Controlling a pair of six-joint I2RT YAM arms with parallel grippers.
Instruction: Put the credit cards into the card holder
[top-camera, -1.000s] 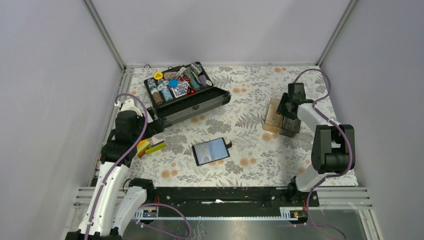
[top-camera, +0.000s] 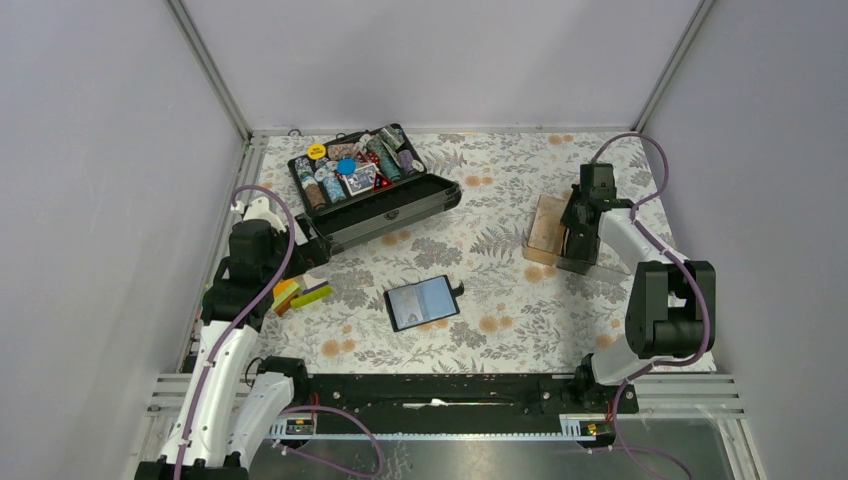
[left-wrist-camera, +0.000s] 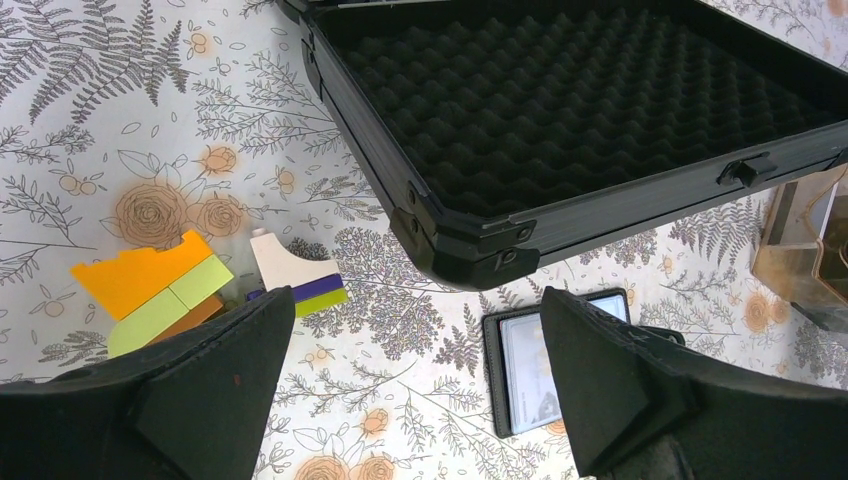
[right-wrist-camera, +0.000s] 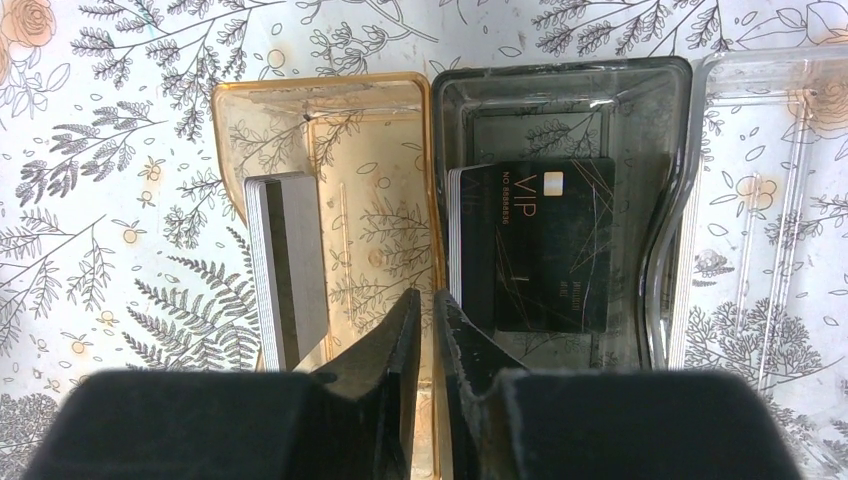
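Note:
In the right wrist view three plastic trays stand side by side: amber (right-wrist-camera: 370, 140), smoked (right-wrist-camera: 540, 90) and clear (right-wrist-camera: 760, 70). White-edged card stacks (right-wrist-camera: 285, 270) stand at the amber tray's left; a black VIP card (right-wrist-camera: 553, 245) with more cards lies in the smoked tray. My right gripper is shut over the divider between amber and smoked trays; what is between its fingertips is unclear. My left gripper is open above the table beside the black case. The card holder (top-camera: 420, 302) appears to be the flat item at front centre.
An open black case (left-wrist-camera: 580, 235) with assorted items fills the back left. Coloured blocks (left-wrist-camera: 150, 280) lie below my left gripper. The middle of the table between case and trays is clear.
My right gripper and arm have shifted slightly right and toward the front. The left arm has moved slightly right.

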